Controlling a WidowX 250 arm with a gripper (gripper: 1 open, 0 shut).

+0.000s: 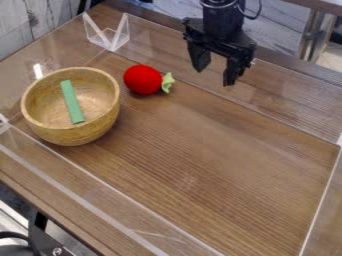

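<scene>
My gripper is at the top centre of the camera view, a dark two-fingered tool over bare table, to the right of and higher in view than a red round object with a green tip. A wooden bowl at the left holds a green stick-like object. The fingers are open.
A small clear rack-like object stands at the upper left. The wooden table is clear across the centre, right and front. A dark cable or fixture shows at the bottom left corner.
</scene>
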